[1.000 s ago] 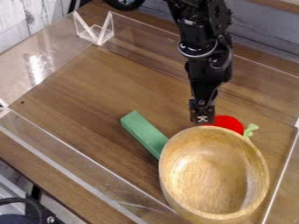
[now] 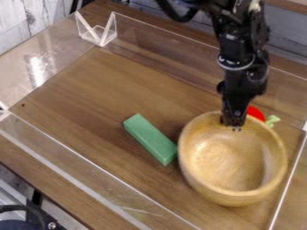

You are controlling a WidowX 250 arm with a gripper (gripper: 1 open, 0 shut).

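Observation:
My black gripper (image 2: 235, 117) reaches down from the top right to the far rim of a wooden bowl (image 2: 232, 171), shut on that rim. The bowl sits at the lower right of the view. A red object with a green top (image 2: 257, 115), like a toy vegetable, lies behind the bowl, partly hidden by it and the gripper. A green block (image 2: 151, 138) lies to the left of the bowl.
The wooden table (image 2: 84, 99) has free room on its left and middle. A clear plastic piece (image 2: 99, 29) stands at the back left, and clear edges run along the table's sides.
My gripper has come down onto the bowl's far rim and moved right. The bowl has shifted slightly right and up in the view, covering more of the red object.

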